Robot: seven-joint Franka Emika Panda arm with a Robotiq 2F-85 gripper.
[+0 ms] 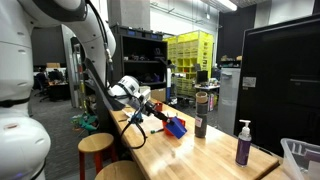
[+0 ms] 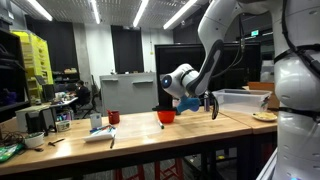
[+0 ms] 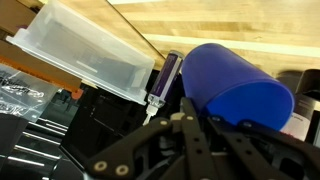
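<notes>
A blue cup (image 1: 177, 128) hangs tilted above the wooden table, and my gripper (image 1: 166, 118) is shut on it near the rim. The wrist view has the cup (image 3: 235, 72) filling the space right of centre, with my gripper at its lower left edge. Close by the cup in the far exterior view stands a red bowl (image 2: 166, 117) on the table. In that view the cup (image 2: 188, 103) is just right of the bowl and higher. Whether anything is inside the cup or bowl cannot be seen.
A dark cylinder (image 1: 201, 122) stands just behind the cup, and a purple pump bottle (image 1: 244, 145) farther right. At the table's end is a clear plastic bin (image 1: 300, 155). The near tabletop (image 1: 190, 160) is clear; two wooden stools (image 1: 96, 143) stand beside it.
</notes>
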